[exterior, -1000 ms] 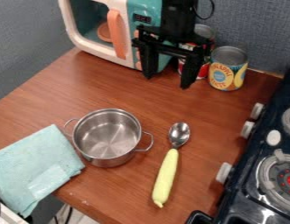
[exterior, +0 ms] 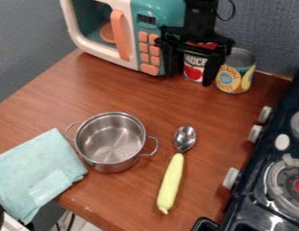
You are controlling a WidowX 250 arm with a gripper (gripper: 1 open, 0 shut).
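The black gripper [exterior: 188,63] hangs at the back of the wooden counter, over a red-and-white can [exterior: 194,69], partly in front of it, beside the teal toy microwave [exterior: 149,25]. Its fingers look spread around or near that can; whether they touch it is unclear. To its right stands a yellow-labelled can [exterior: 232,78]. A steel pot [exterior: 109,142] sits at front left, and a spoon with a yellow handle [exterior: 173,180] lies to its right.
A black stove [exterior: 270,187] with white knobs fills the right side. A light blue cloth [exterior: 33,171] lies at the left edge. The middle of the counter between microwave and pot is clear.
The gripper has shifted right. The cans, pot and spoon look unmoved.
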